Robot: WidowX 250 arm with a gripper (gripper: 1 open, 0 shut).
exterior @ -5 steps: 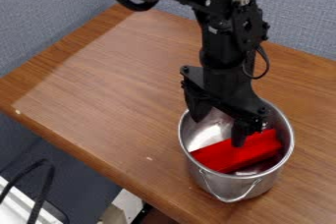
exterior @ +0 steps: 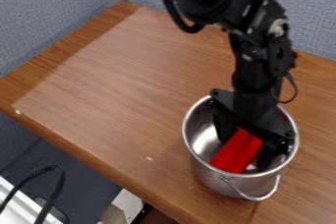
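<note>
A metal pot (exterior: 197, 135) with a wire handle sits at the front right of the wooden table. A red object (exterior: 237, 151) lies inside it. My black gripper (exterior: 251, 133) reaches down into the pot over the red object; its fingertips are mostly hidden in the dark, and I cannot see clearly how they stand around it.
The table (exterior: 105, 81) is bare to the left and behind the pot. Padded grey walls edge the back and left. Below the front left edge are cables and white items.
The gripper has turned and moved deeper into the pot. The red object now sits more steeply slanted, and the pot's rim appears slightly shifted.
</note>
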